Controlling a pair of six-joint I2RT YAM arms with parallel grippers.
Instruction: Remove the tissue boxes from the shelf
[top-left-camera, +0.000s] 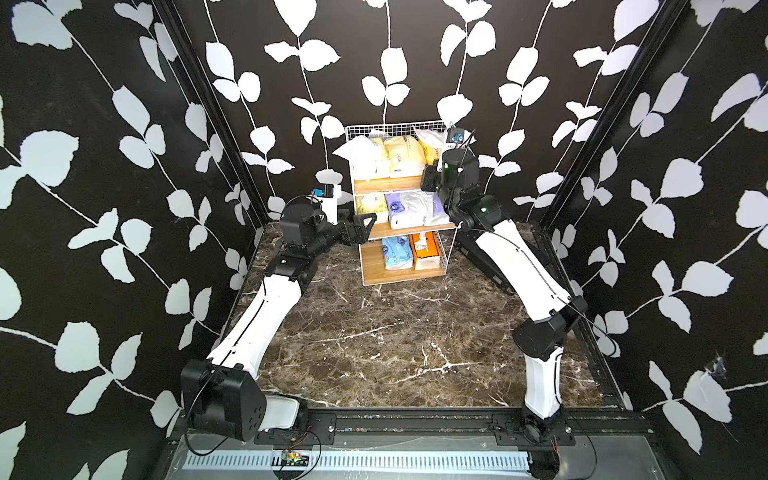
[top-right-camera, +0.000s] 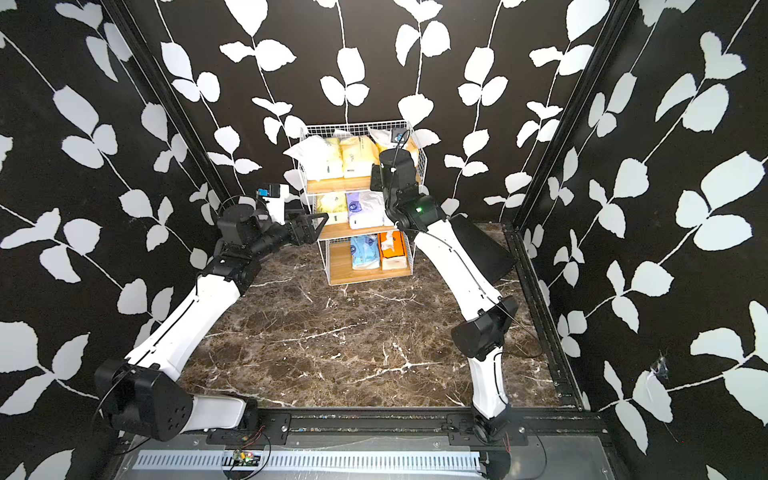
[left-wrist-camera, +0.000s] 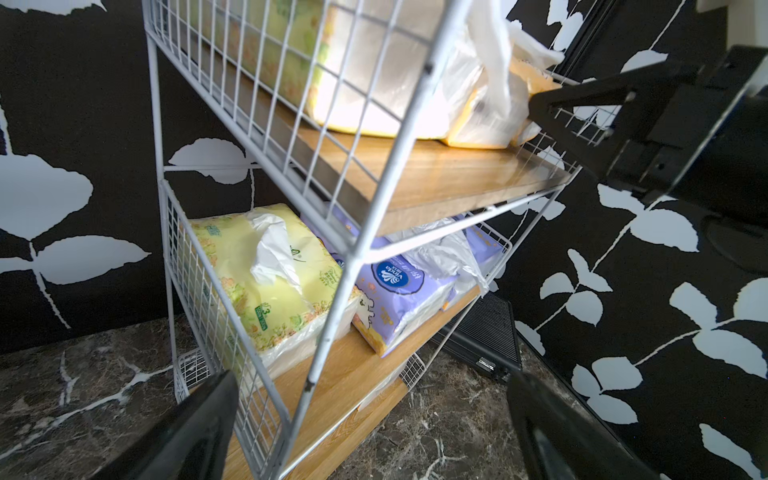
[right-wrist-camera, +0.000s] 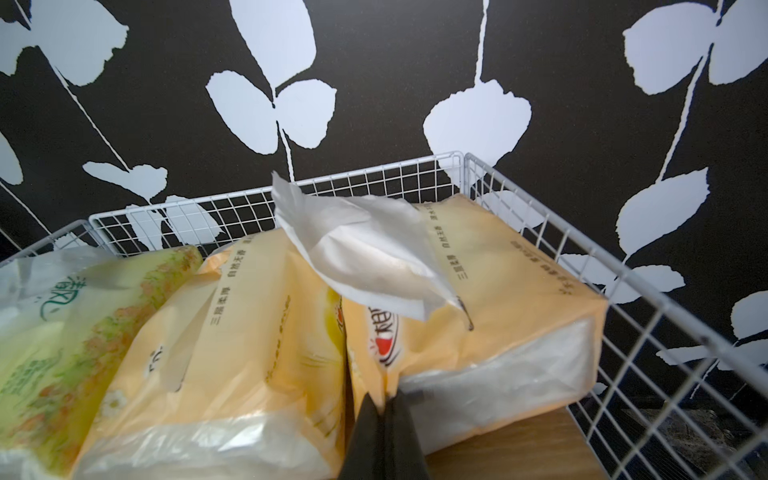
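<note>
On the top tier of the white wire shelf (right-wrist-camera: 680, 316) sit soft tissue packs: a right orange pack (right-wrist-camera: 512, 280) with white tissue sticking up, a left orange pack (right-wrist-camera: 256, 312) beside it, and a green-yellow pack (right-wrist-camera: 88, 336) at the left end. The right orange pack sits askew. My right gripper is shut at the front of the seam between the two orange packs; its fingertips pinch the wrapper of the right one. My left gripper stands open and empty by the shelf's left side. The middle tier carries a yellow pack (left-wrist-camera: 272, 272) and purple packs (left-wrist-camera: 400, 280).
A blue pack (top-left-camera: 397, 252) and an orange tissue box (top-left-camera: 426, 249) rest on the bottom tier. Wire mesh sides (left-wrist-camera: 228, 320) bound the tiers. Right of the shelf lies a dark flat case (left-wrist-camera: 480, 336). The marble table (top-left-camera: 376, 344) in front is clear.
</note>
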